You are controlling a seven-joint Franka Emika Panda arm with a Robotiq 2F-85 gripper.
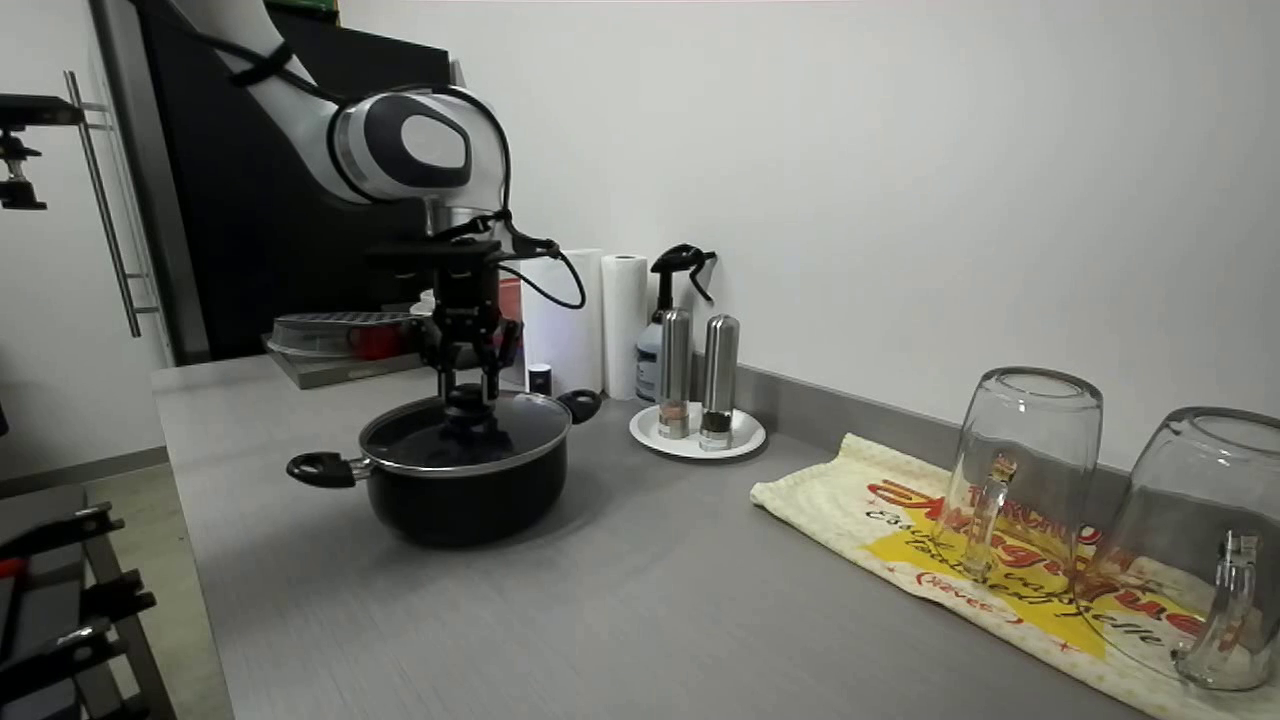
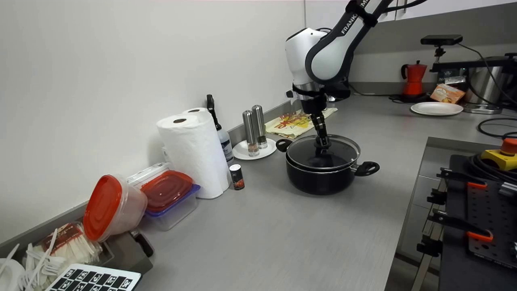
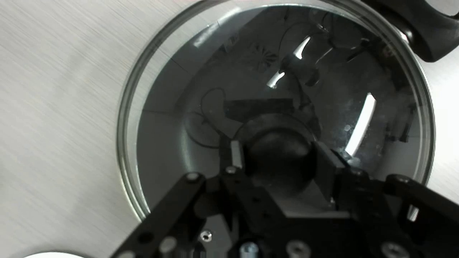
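Observation:
A black pot [image 1: 465, 504] with two side handles stands on the grey counter. Over its mouth is a glass lid [image 1: 402, 434] with a metal rim; in exterior view 2 a thin step shows between the lid's edge and the pot, and I cannot tell whether it is fully seated. My gripper [image 1: 468, 396] points straight down above the lid's centre, shut on the black lid knob [image 3: 277, 150]. The wrist view has one of its fingers [image 3: 237, 154] on either side of the knob. The pot's inside is too dark to make out.
A white plate [image 1: 756, 436] with two metal grinders stands behind the pot, beside paper towels [image 2: 191, 150] and a small spice jar [image 2: 237, 177]. Glass mugs [image 1: 1020, 468] sit on a cloth at right. The counter in front is clear.

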